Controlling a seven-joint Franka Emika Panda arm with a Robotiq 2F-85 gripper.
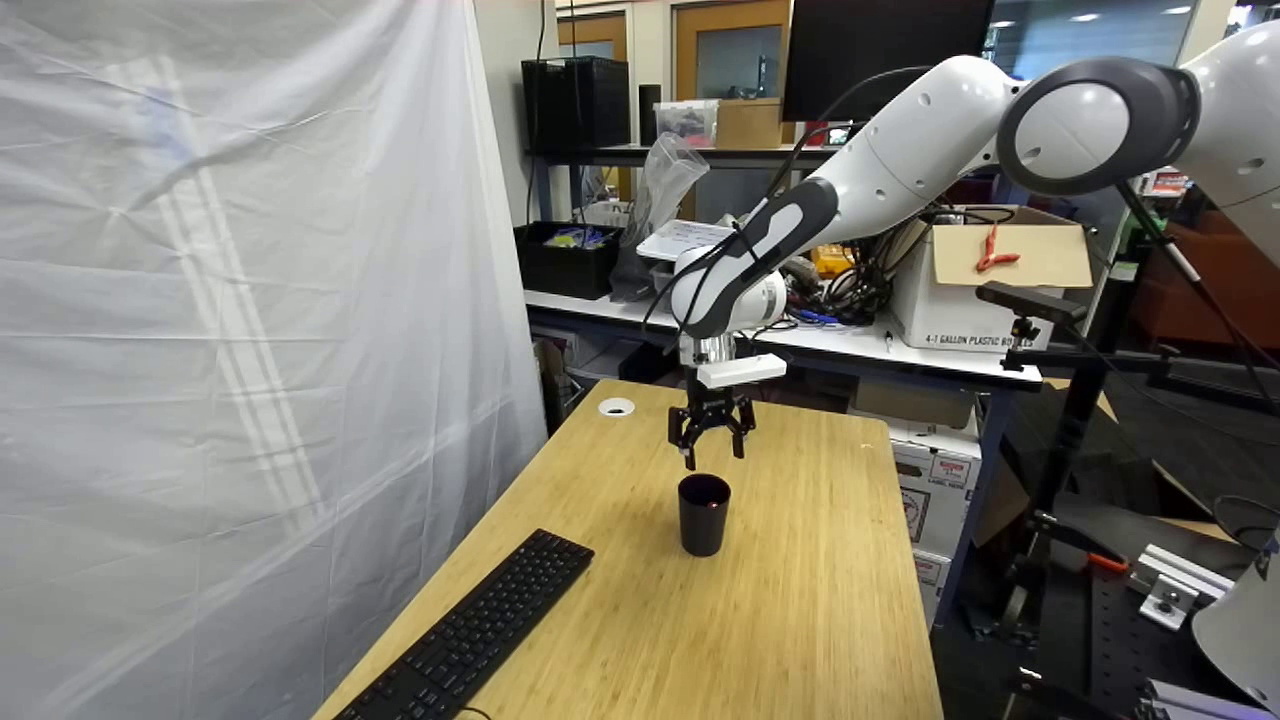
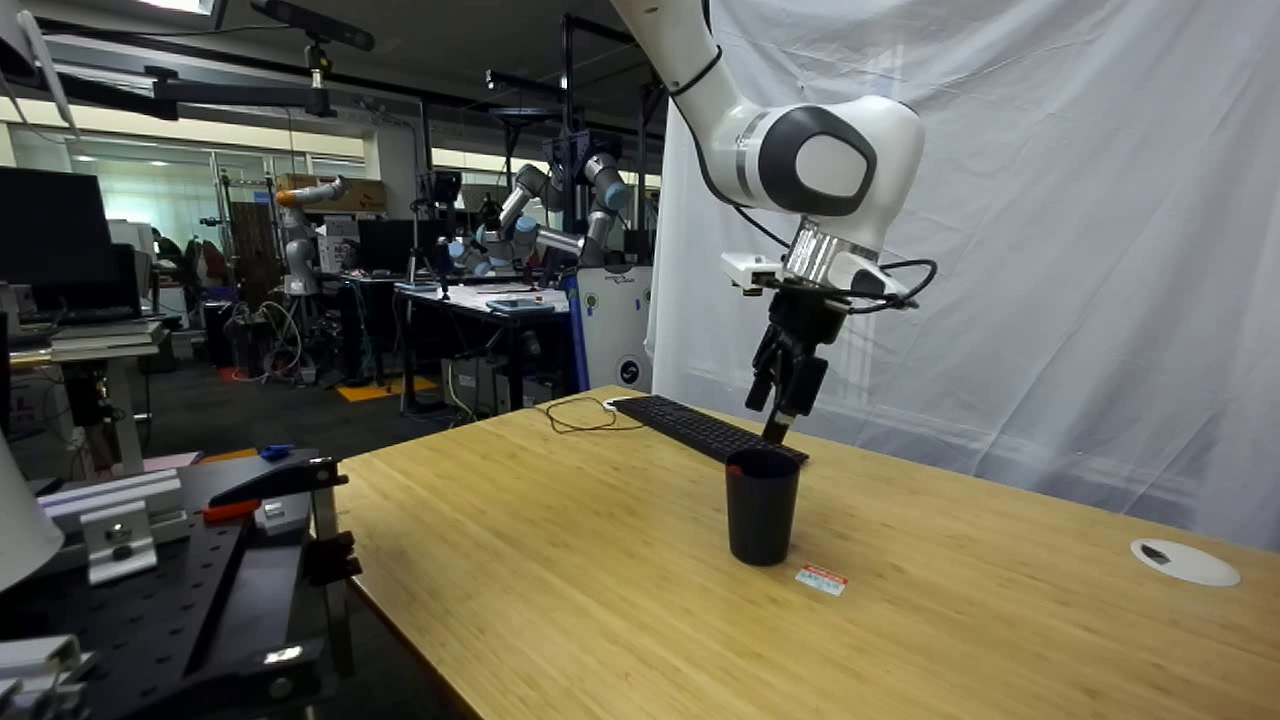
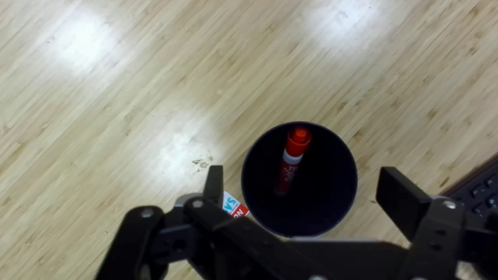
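Note:
A black cup stands upright on the wooden table, its opening facing up. Inside it leans a red marker with a white band, seen from above in the wrist view. My gripper is open above the cup, toward its far side in exterior view 1, with nothing between its fingers. In the wrist view the two fingertips lie wide apart, to either side of the cup's lower half. Exterior view 2 shows the cup just below the gripper.
A black keyboard lies along the table's curtain side. Beside the cup is a small red and white sticker. A white round grommet sits at the far left corner. Much of the table is bare.

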